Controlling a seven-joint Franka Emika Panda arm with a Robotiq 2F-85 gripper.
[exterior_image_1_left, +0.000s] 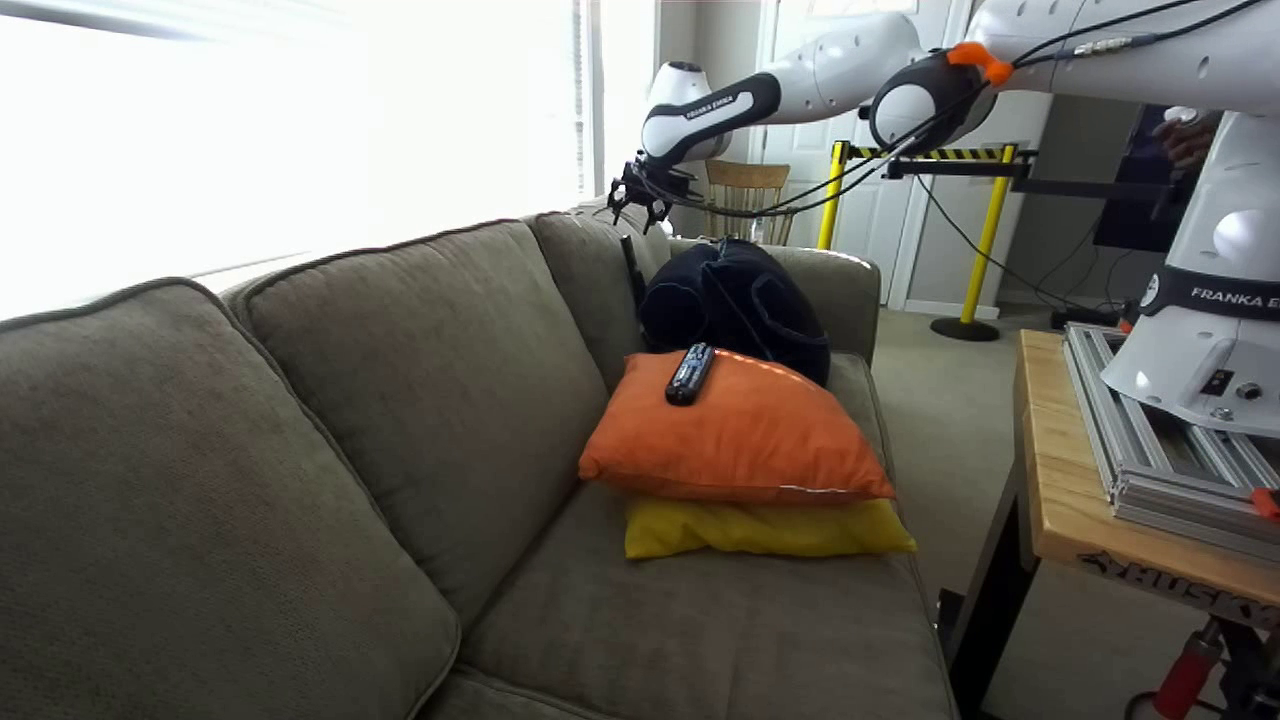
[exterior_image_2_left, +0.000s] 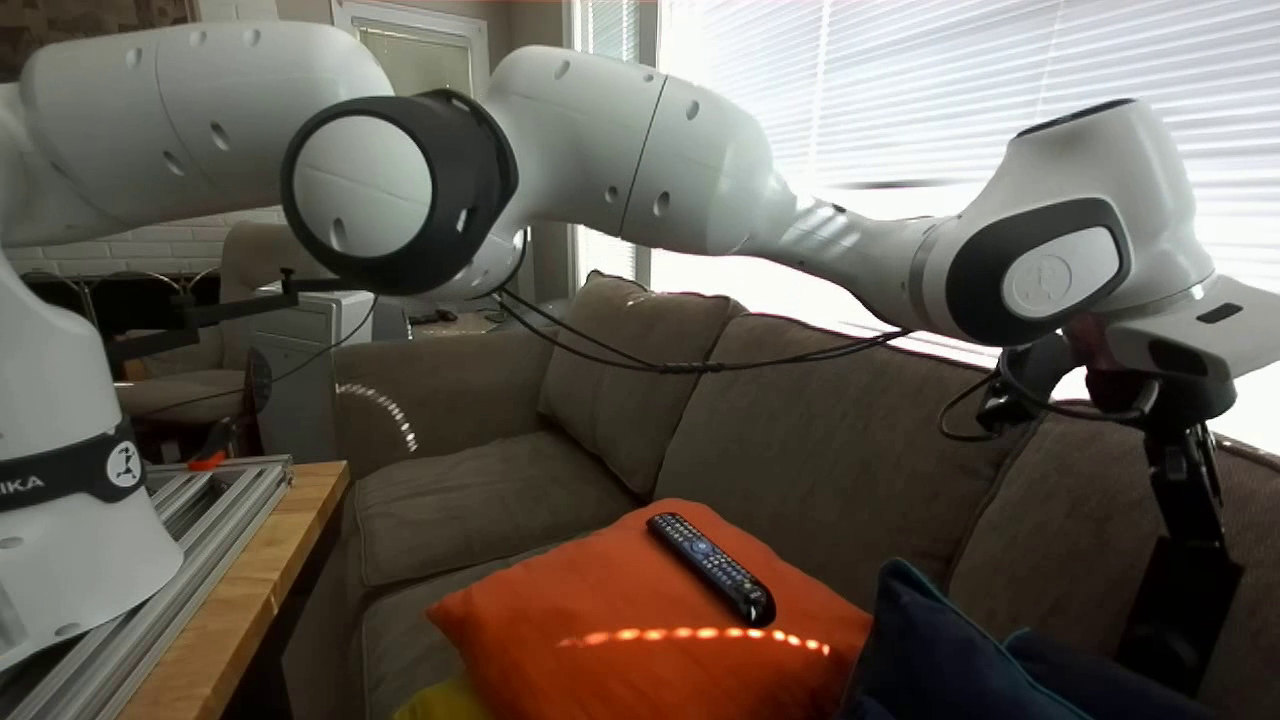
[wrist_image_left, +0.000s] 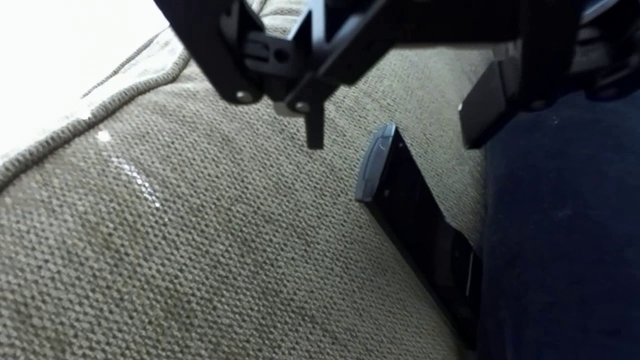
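Note:
A dark remote-like object (wrist_image_left: 420, 234) with a grey end leans against the sofa backrest, beside the navy cushion (wrist_image_left: 558, 228). My gripper stands part open, its fingers (wrist_image_left: 315, 127) apart. In the wrist view the grey end lies just below the gap between them, with no grasp visible. Exterior view 1 shows the gripper (exterior_image_1_left: 639, 216) just above the dark object's top (exterior_image_1_left: 629, 250). From the other side, the gripper overlaps the upper part of the black object (exterior_image_2_left: 1182, 612), so contact cannot be judged there. A second remote (exterior_image_1_left: 690, 374), with buttons, rests on the orange pillow (exterior_image_1_left: 744, 438).
Under the orange pillow is a yellow one (exterior_image_1_left: 768, 528). The sofa backrest (exterior_image_1_left: 420, 324) runs along the window side, close to the gripper. Navy cushions (exterior_image_1_left: 738, 306) crowd the dark object's other side. The near sofa seat (exterior_image_1_left: 672, 624) is clear.

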